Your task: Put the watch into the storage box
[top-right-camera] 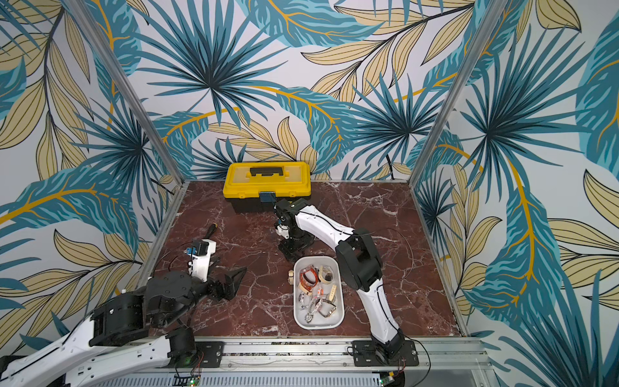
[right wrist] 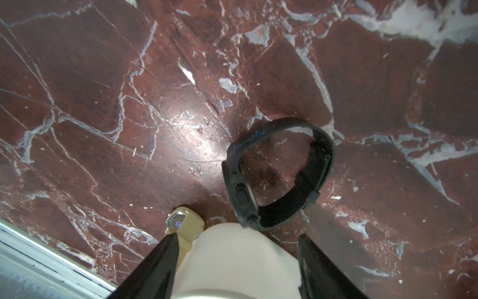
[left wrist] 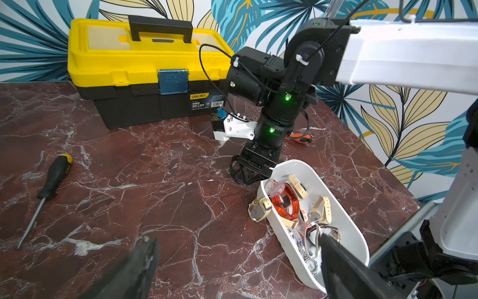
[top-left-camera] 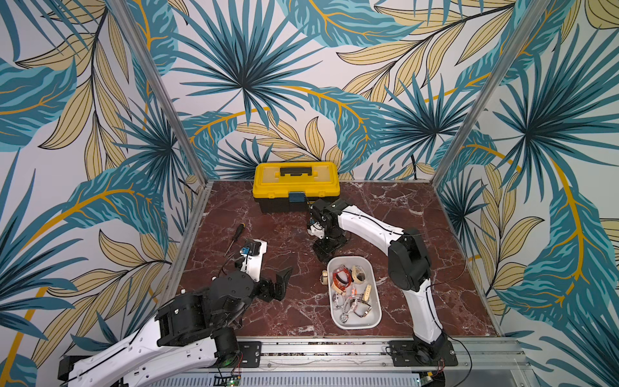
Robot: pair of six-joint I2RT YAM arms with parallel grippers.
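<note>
A black band watch (right wrist: 239, 194) lies on the table in the right wrist view, beneath my right gripper, whose blurred fingers stand apart with nothing seen held. A gold watch (left wrist: 260, 208) sits against the outer left side of a white tray (left wrist: 343, 224) holding several watches. The storage box (top-left-camera: 296, 183), a yellow-lidded black toolbox, stands shut at the back. My left gripper (top-left-camera: 270, 283) is open over the left front of the table, empty, its blurred fingers low in the left wrist view.
A screwdriver (left wrist: 54, 177) lies at the left, and an orange-handled one (left wrist: 301, 138) behind my right arm. The table is clear in the middle left and right of the tray. The metal rail (top-right-camera: 290, 345) borders the front.
</note>
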